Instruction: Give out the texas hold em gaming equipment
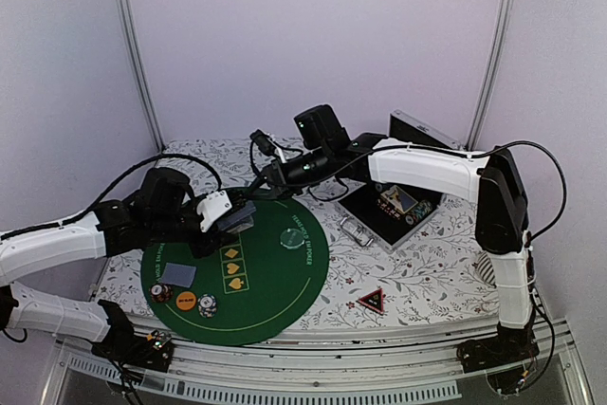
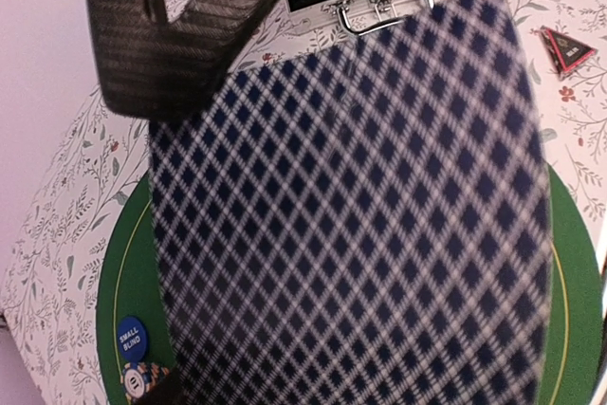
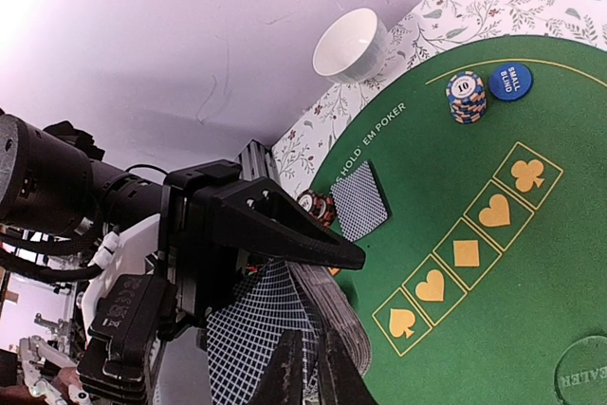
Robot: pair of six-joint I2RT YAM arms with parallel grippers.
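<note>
A deck of cards with a blue-and-white checked back (image 2: 351, 215) fills most of the left wrist view. My left gripper (image 1: 224, 219) is shut on this deck above the green poker mat (image 1: 285, 296); one dark finger (image 3: 303, 242) lies along the deck in the right wrist view. My right gripper is slightly open, its tips at the deck's near corner. Whether a card sits between them is hidden. On the mat lie another deck (image 1: 178, 274), an orange button (image 1: 186, 301), a clear dealer disc (image 1: 292, 238) and a blue small blind button (image 3: 510, 81).
Chip stacks stand on the mat, one (image 3: 466, 97) beside the small blind button and others (image 1: 160, 292) (image 1: 207, 305) near its front edge. An open case (image 1: 391, 211) and a red-black triangle (image 1: 372, 301) lie to the right. A white bowl (image 3: 352, 46) stands off the mat.
</note>
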